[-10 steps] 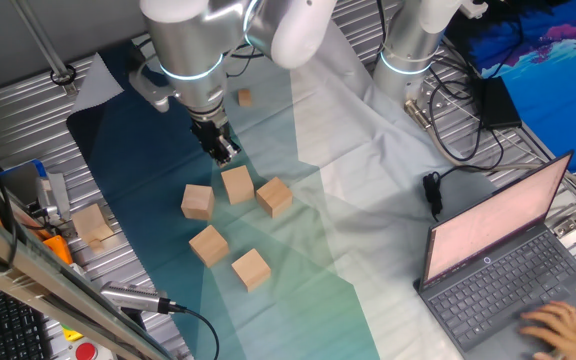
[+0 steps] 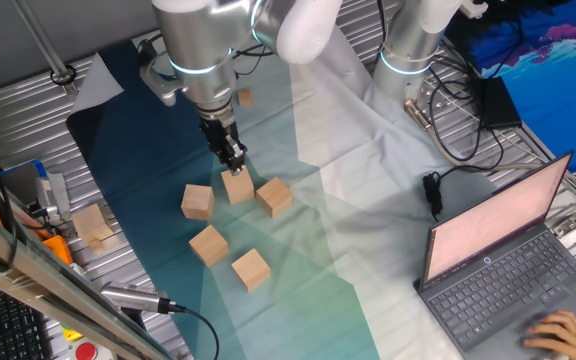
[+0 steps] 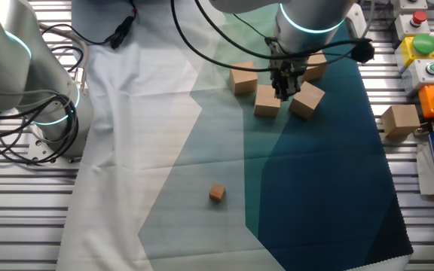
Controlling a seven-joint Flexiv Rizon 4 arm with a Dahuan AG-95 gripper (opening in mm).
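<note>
Several wooden cubes lie grouped on the cloth in exterior view 1. The nearest to my gripper (image 2: 233,163) is the top middle cube (image 2: 238,187), whose far edge is overlapped by the fingertips. To its sides sit a left cube (image 2: 198,202) and a right cube (image 2: 274,197); two lower cubes (image 2: 209,246) lie nearer the camera. In exterior view 2 my gripper (image 3: 283,89) appears between a cube (image 3: 267,101) and a tilted-looking cube (image 3: 307,99). The fingers are small and dark, so whether they stand apart, or touch a cube, is unclear.
A small wooden block (image 3: 217,192) lies alone on the cloth. Another cube (image 3: 401,120) rests off the cloth beside the button boxes. A laptop (image 2: 508,270) with a hand on it stands at right. Wide cloth areas are clear.
Over the last second my gripper has shifted slightly right and toward the camera, up to the top middle cube. The cubes have not visibly moved.
</note>
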